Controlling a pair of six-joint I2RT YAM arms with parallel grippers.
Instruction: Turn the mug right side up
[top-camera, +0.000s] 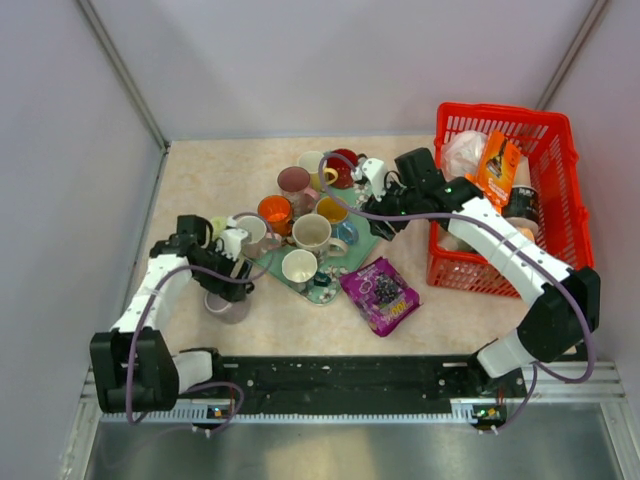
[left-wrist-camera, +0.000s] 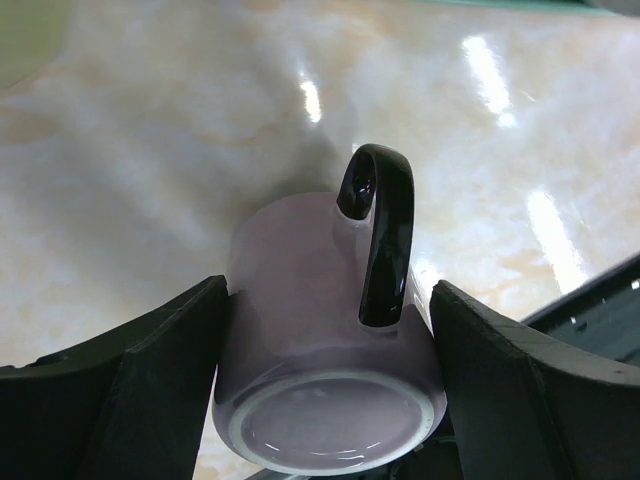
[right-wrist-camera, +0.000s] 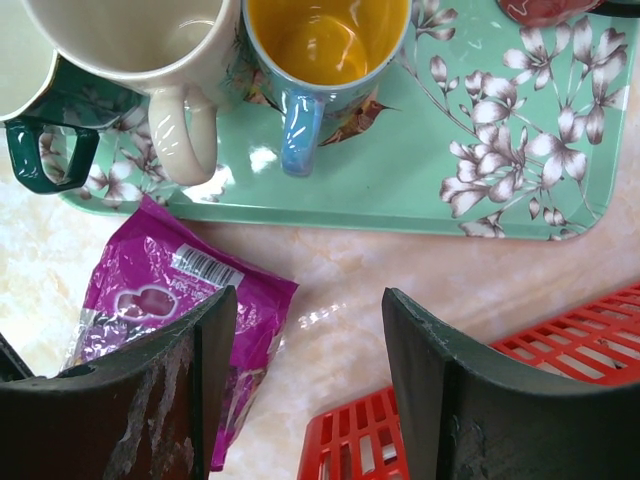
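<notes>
A lilac mug (top-camera: 225, 309) (left-wrist-camera: 300, 350) with a black handle is at the table's front left, its oval base facing the camera in the left wrist view. My left gripper (top-camera: 236, 282) has its open fingers on either side of the mug, close against its body; whether they touch cannot be told. My right gripper (top-camera: 383, 222) hangs over the right side of the green tray, its fingers apart with nothing between them.
The green tray (top-camera: 355, 255) (right-wrist-camera: 505, 215) holds several mugs. A purple snack bag (top-camera: 380, 297) (right-wrist-camera: 170, 280) lies in front of it. A red basket (top-camera: 560, 230) (right-wrist-camera: 560, 340) stands at the right. A pale green cup sits at the left.
</notes>
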